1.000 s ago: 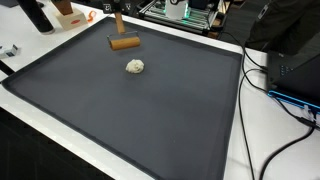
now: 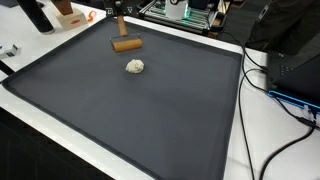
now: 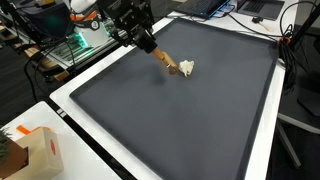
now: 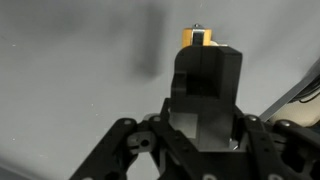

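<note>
A small roller with a brown cylinder [image 2: 127, 44] and a thin wire frame lies near the far edge of the dark board. Its wooden handle [image 2: 121, 27] rises upward, and my gripper [image 2: 119, 12] is shut on it from above. In the second exterior view the gripper [image 3: 151, 46] reaches down from the upper left, with the brown roller [image 3: 170, 64] below it. An orange-yellow part [image 4: 197, 38] shows past the dark fingers [image 4: 207, 75] in the wrist view. A white crumpled lump [image 2: 135, 66] sits on the board close to the roller, apart from it.
Most of the dark board [image 2: 140, 110] is bare. A wooden-coloured box [image 2: 70, 15] stands beyond its far left corner. Cables and a black device [image 2: 295, 80] lie off the right edge.
The roller has shifted very slightly right and toward the camera, and less of its handle shows above it. The white lump has barely moved, if at all.
</note>
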